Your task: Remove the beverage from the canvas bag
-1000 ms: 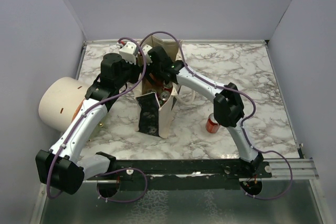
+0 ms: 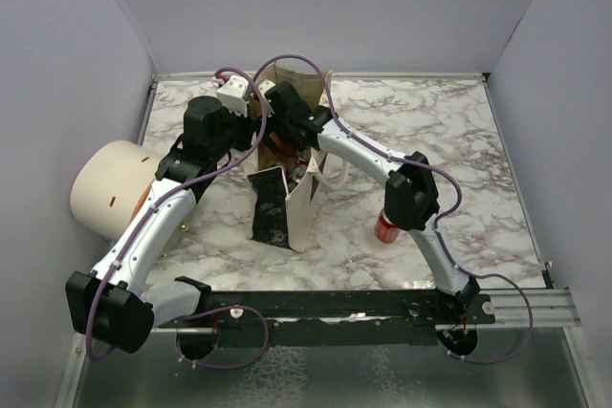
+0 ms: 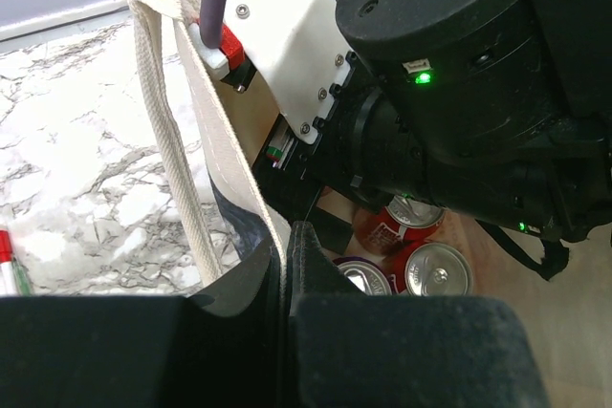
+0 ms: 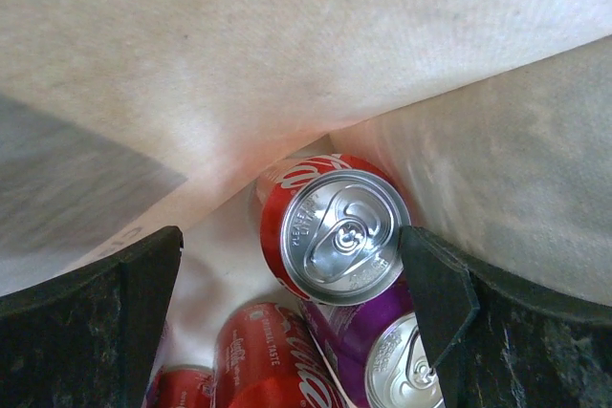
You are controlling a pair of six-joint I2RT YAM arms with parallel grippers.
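Observation:
The canvas bag (image 2: 302,212) stands open on the table with several cans inside. Its thin rim (image 3: 251,179) runs between the fingers of my left gripper, which is shut on it. Down inside the bag, my right gripper is open. Between its fingers, a red cola can (image 4: 344,226) shows its silver lid, close to the right fingertip (image 4: 421,250). Beneath that can lie a purple can (image 4: 359,336) and another red can (image 4: 268,355). From above, the arms and bag walls hide both gripper tips.
One red can (image 2: 386,227) stands outside on the marble table, under the right arm. A large cream cylinder (image 2: 120,190) lies at the left, beside the left arm. The table's right side is clear.
The right arm has shifted slightly left and further into the bag. The left arm and the bag look still.

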